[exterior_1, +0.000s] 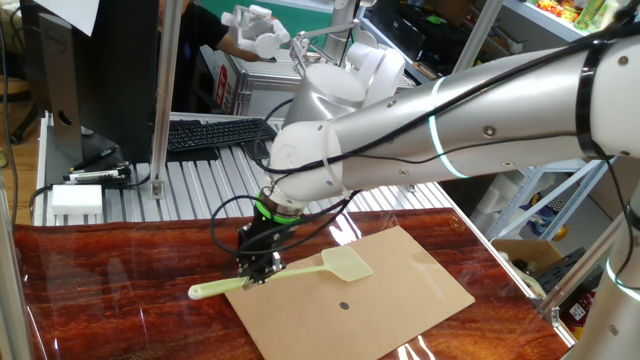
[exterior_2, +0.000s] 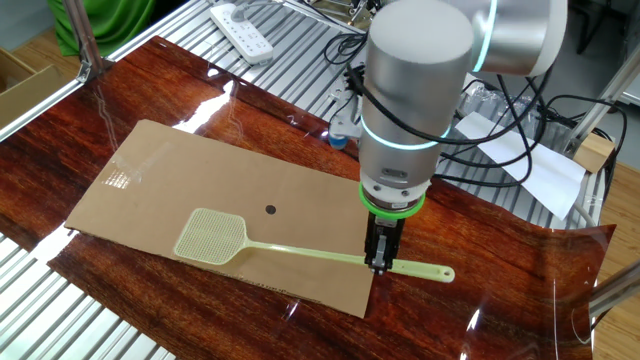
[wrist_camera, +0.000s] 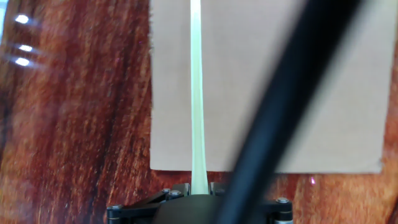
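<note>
A pale green fly swatter (exterior_2: 212, 236) extends across a brown cardboard sheet (exterior_2: 150, 185), its mesh head over the sheet and its handle end past the sheet's edge. My gripper (exterior_2: 378, 266) is shut on the swatter's handle, just beyond that edge. In the wrist view the thin shaft (wrist_camera: 197, 112) runs straight away from between the fingers; the head is out of that frame. A small dark spot (exterior_1: 345, 306) is on the cardboard, apart from the swatter head. Whether the head touches the sheet I cannot tell.
The glossy red-brown table cover (exterior_1: 110, 290) has bare room around the cardboard. A power strip (exterior_2: 240, 35), a keyboard (exterior_1: 215, 134) and a white box (exterior_1: 77, 199) lie beyond it. A black cable (wrist_camera: 283, 106) crosses the wrist view.
</note>
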